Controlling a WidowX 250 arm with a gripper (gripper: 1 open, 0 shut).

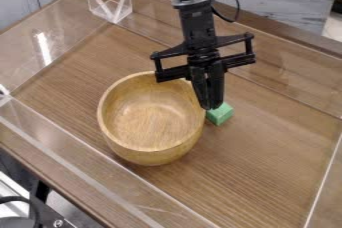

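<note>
My black gripper (209, 100) points down just beside the right rim of a tan oval bowl (147, 127), over a small green block (221, 112). Its fingers look close together, with nothing visible between them. The block lies on the wooden table right of the bowl, partly hidden behind the fingers. The bowl appears empty.
A clear plastic container (110, 2) stands at the back left. The wooden table (267, 162) is clear at the right and front. A black cable runs along the bottom left corner, and a pale marbled wall is behind.
</note>
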